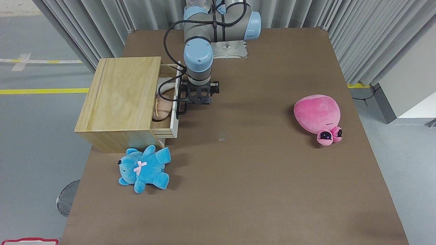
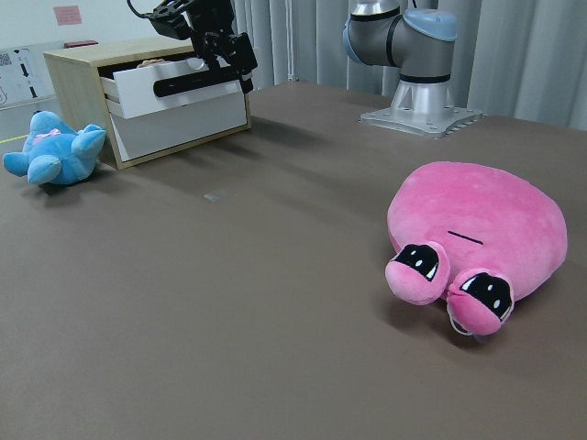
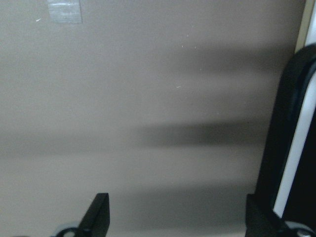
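My gripper is at the front of the top drawer of a light wooden cabinet (image 1: pixel 114 94). In the wrist view its fingers stand well apart, the right one at the drawer's black handle (image 2: pixel 196 80). The drawer (image 1: pixel 162 130) is partly out, with a beige object (image 1: pixel 161 108) and a pale one inside, partly hidden by the arm. A blue bear (image 1: pixel 145 171) lies beside the cabinet; a pink plush (image 1: pixel 316 114) lies on the table's right.
The brown table (image 1: pixel 261 183) is clear in the middle and at the front. The arm's base (image 2: pixel 422 119) stands at the back.
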